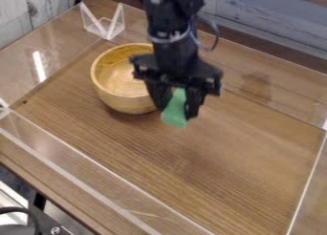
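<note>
My black gripper [173, 96] hangs over the wooden surface right of the middle-top of the view, shut on a green object [179, 110]. Just left of it sits a yellow bowl [118, 76], partly behind the arm; the green object is beside its right side.
The wooden floor [192, 181] is clear in front and to the right. A clear plastic piece [103, 21] stands at the back left. Walls and edges border the surface at left, back and right.
</note>
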